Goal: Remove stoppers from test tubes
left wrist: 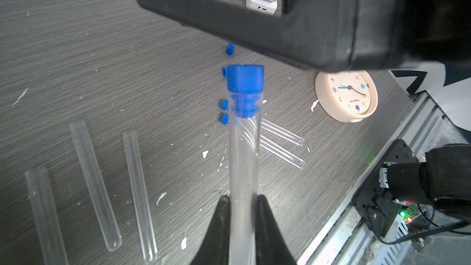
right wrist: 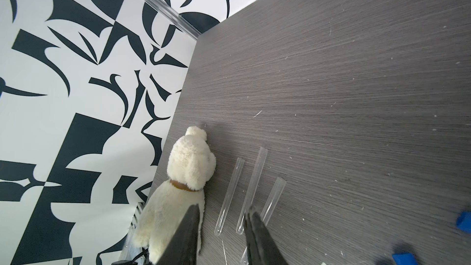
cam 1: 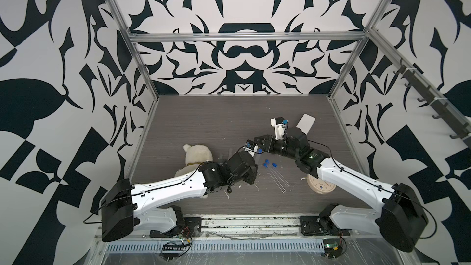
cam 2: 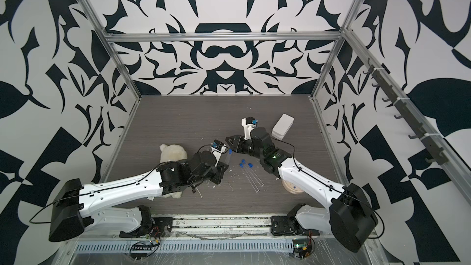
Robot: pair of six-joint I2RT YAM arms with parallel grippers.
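My left gripper is shut on a clear test tube [left wrist: 243, 166], held upright in the left wrist view with a blue stopper [left wrist: 245, 79] in its top. The right gripper is open; nothing shows between its fingertips in the right wrist view. Its black body looms near the stopper in the left wrist view. Two stoppered tubes [left wrist: 277, 149] lie on the table. Three tubes without stoppers [left wrist: 95, 186] lie apart from them, to the left. Two loose blue stoppers [left wrist: 230, 49] rest farther back, one partly hidden behind the held tube.
A cream plush toy [right wrist: 179, 191] lies left of the bare tubes. A round clock [left wrist: 346, 95] sits to the right, and a white box [cam 2: 282, 126] stands at the back right. The rear of the table [cam 1: 211, 117] is otherwise clear.
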